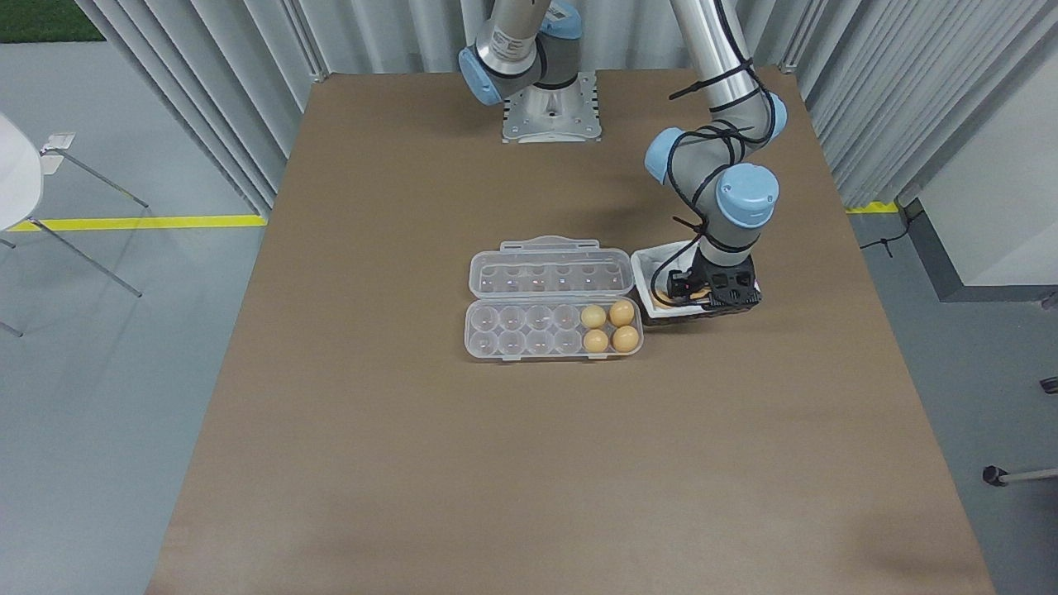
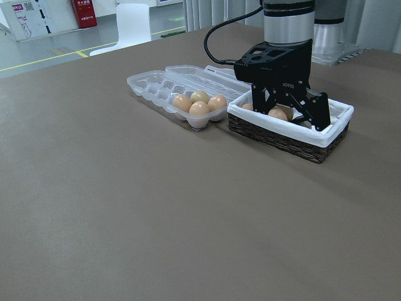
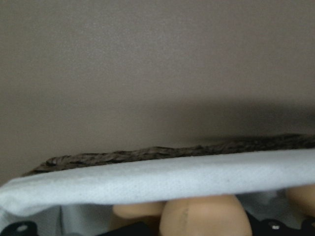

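My black gripper (image 2: 285, 103) is low in a white-lined dark wicker basket (image 2: 282, 142), among brown eggs (image 2: 277, 114); I cannot tell whether it is open or shut on one. In the wrist view the cloth rim (image 3: 162, 177) crosses the lower frame, with eggs (image 3: 204, 221) below it and black gripper parts at the bottom edge, mostly out of frame. Left of the basket in the front view lies an open clear egg carton (image 1: 526, 327), with several eggs (image 1: 622, 339) in its right end and empty cups to the left.
My own arm (image 1: 551, 124) stands at the back of the brown table (image 1: 526, 466). The table is clear in front of and to the left of the carton and basket. A white chair (image 2: 131, 31) stands beyond the table.
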